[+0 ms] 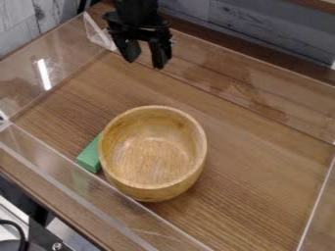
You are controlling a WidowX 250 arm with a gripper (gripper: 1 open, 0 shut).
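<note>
My gripper [141, 49] is a black mechanism at the top centre of the camera view, high over the back of the wooden tray floor; whether it is open or shut is too small and dark to tell. A large tan oval bowl [153, 130] sits in the lower middle. A green object [92, 153] lies just left of the bowl, partly hidden by it.
The wooden floor [256, 132] is clear to the right of the bowl and behind it. Clear walls edge the tray at left and front, and a grey wall runs along the back. Black cables lie outside at the lower left.
</note>
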